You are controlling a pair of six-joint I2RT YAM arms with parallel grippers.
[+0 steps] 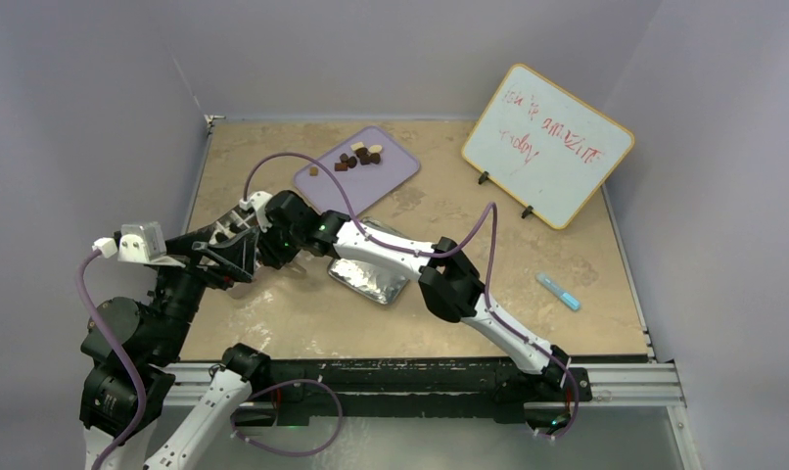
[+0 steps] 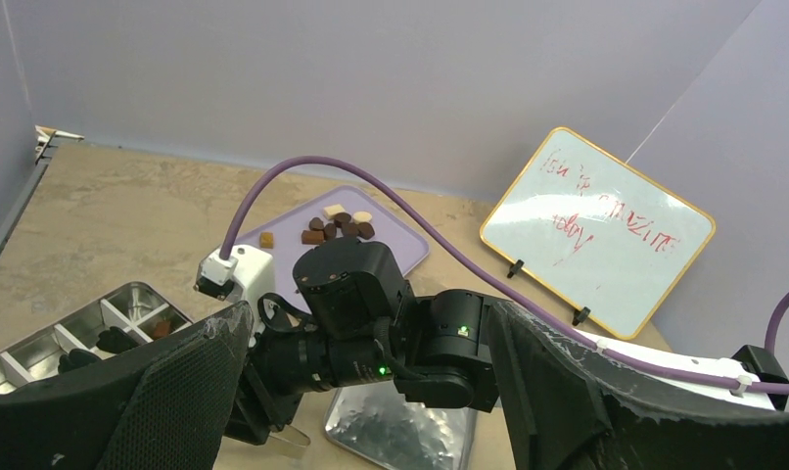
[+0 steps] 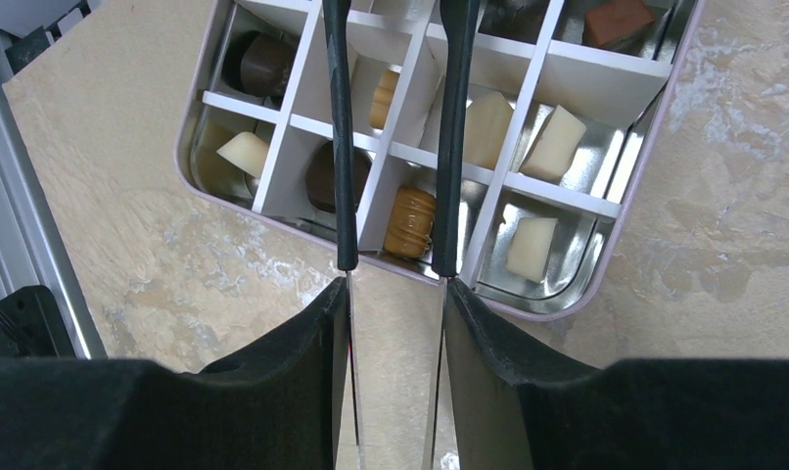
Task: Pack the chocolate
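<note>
My right gripper holds black-tipped tongs over a divided metal box (image 3: 596,264) holding chocolates in compartments. Between and below the tips show a ridged brown piece (image 3: 407,223) and a pale piece (image 3: 486,130); I see nothing clearly held in the tongs. Other cells hold dark (image 3: 263,64) and white pieces (image 3: 552,145). My left gripper stands open at the left, above the table, with the right arm seen beyond its fingers. The lavender tray (image 1: 400,176) at the back carries several chocolates.
A silver lid or tray (image 1: 369,284) lies mid-table, partly under the right arm. A whiteboard (image 1: 547,147) stands at back right, with a blue marker (image 1: 558,291) in front. The right side of the table is largely clear.
</note>
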